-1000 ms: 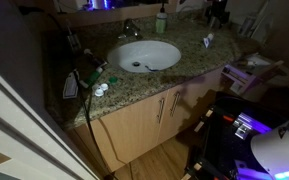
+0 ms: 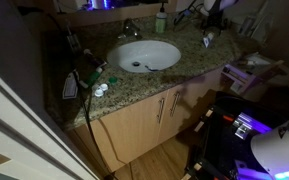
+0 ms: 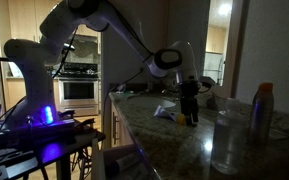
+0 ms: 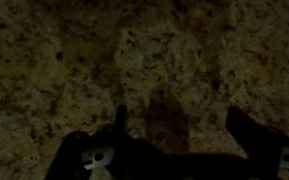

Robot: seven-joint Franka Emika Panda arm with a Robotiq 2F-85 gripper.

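Note:
My gripper is open above the speckled granite counter (image 4: 74, 50). Only bare stone and a dark shadow show between its fingers in the dim wrist view. From the side, the gripper (image 3: 188, 108) hangs low over the counter, close to a crumpled white thing (image 3: 165, 109) and a small yellow thing (image 3: 180, 119). Whether it touches either is too dark to tell. A white object (image 2: 208, 40) lies on the counter right of the sink in exterior view 1, with the dark end of the arm near it at the top.
The sink (image 2: 144, 56) is set into the counter, with a soap bottle (image 2: 161, 20) behind it. Small white round items (image 2: 100, 91) and a green item (image 2: 92, 76) lie left of it. A clear container (image 3: 226, 142) and a metallic bottle (image 3: 262, 112) stand nearest exterior view 2.
Dark parts of the arm have come into sight at the top right of exterior view 1, near the white object. The sink and the things on the counter look unmoved.

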